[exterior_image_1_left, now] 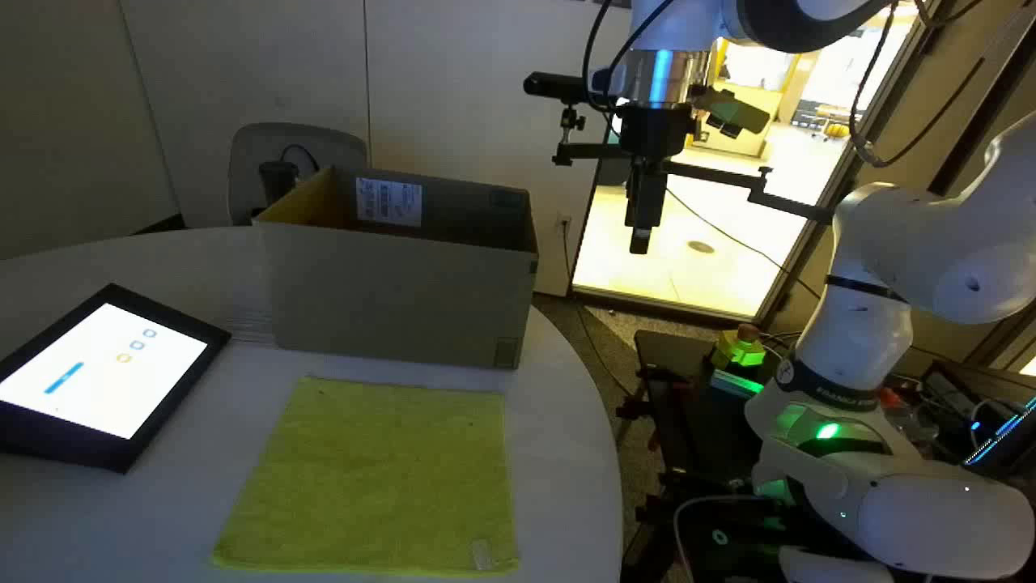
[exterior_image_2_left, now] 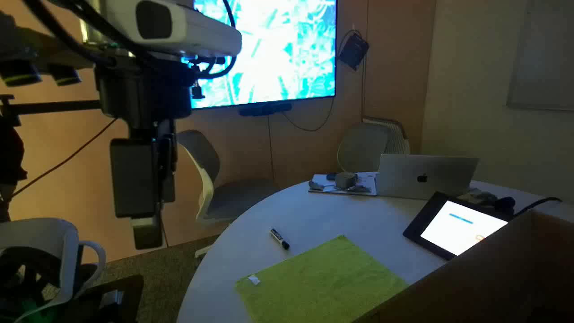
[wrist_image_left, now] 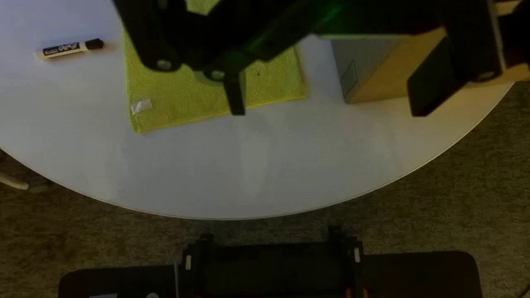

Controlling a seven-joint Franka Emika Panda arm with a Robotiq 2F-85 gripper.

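Observation:
A yellow-green cloth point(exterior_image_1_left: 379, 476) lies spread flat on the round white table, a white tag point(wrist_image_left: 141, 106) at one corner. Behind it in exterior view 1 stands an open cardboard box point(exterior_image_1_left: 398, 291); its inside floor is hidden there. A black and white marker point(exterior_image_2_left: 280, 239) rests on the bare table beside the cloth, its lettering visible on the marker point(wrist_image_left: 69, 49) in the wrist view. My gripper is open, its fingertips wide apart and nothing between them. High above table level, the gripper point(exterior_image_1_left: 639, 238) points downward, clear of cloth, box and marker.
A tablet with a lit screen point(exterior_image_1_left: 107, 369) sits at the table's left in exterior view 1. An open laptop point(exterior_image_2_left: 425, 176) and a white board with small items point(exterior_image_2_left: 344, 184) occupy the far side. Bare tabletop point(wrist_image_left: 248, 164) lies between the cloth and the near edge.

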